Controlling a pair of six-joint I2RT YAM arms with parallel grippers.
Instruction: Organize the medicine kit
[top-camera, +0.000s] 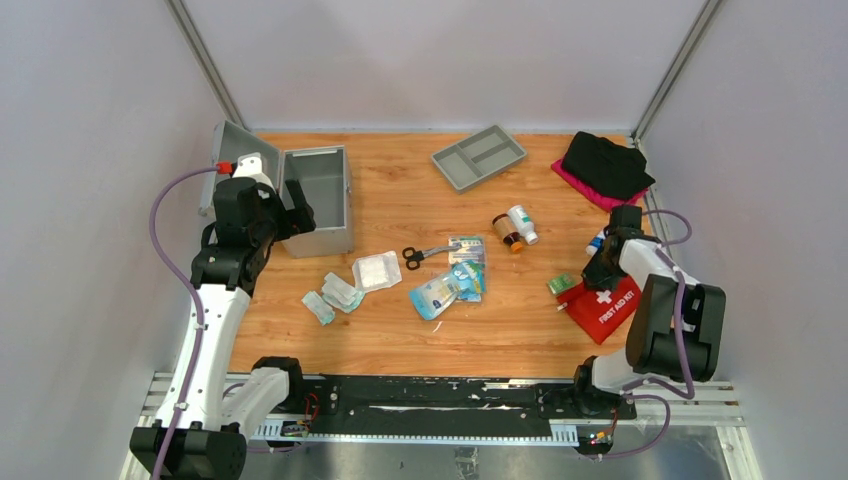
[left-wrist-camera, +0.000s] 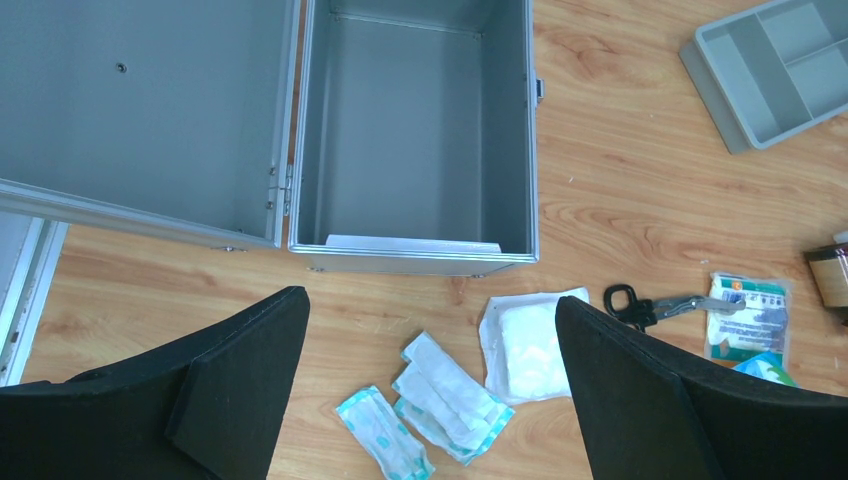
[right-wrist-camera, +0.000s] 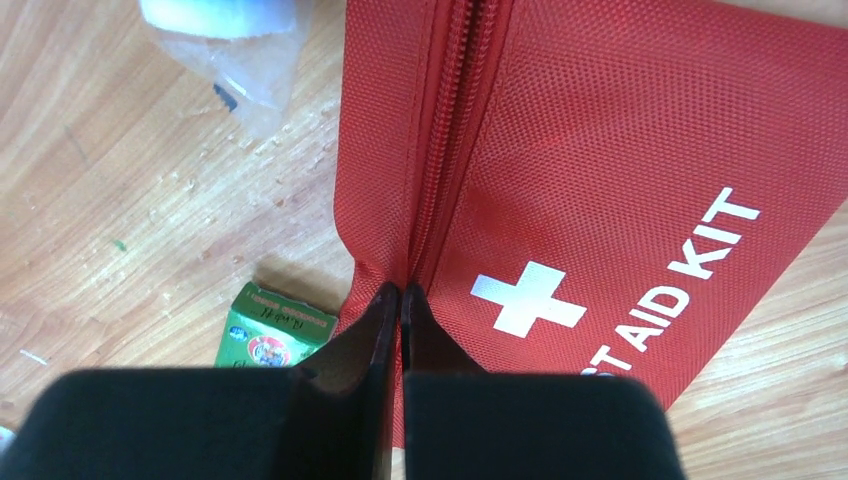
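In the right wrist view my right gripper is shut on a pinched fold of the red first aid pouch (right-wrist-camera: 640, 120), beside its zipper. The pouch bunches up at the fingertips. Over at the left, my left gripper stands open with nothing between its fingers, near the front of the grey metal box (left-wrist-camera: 410, 120). That box is empty and its lid (left-wrist-camera: 140, 110) is swung open. A grey divided tray (top-camera: 478, 157) lies at the back middle. A green box (right-wrist-camera: 268, 330) sits close to the pouch's edge.
Mid-table lie scissors (top-camera: 428, 256), a gauze pad (top-camera: 377, 271), blue packets (top-camera: 436, 296), wrapped dressings (top-camera: 342, 291), a brown bottle (top-camera: 506, 231) and a white bottle (top-camera: 522, 224). Folded black cloth (top-camera: 607, 164) rests at the back right. Bare wood shows along the front.
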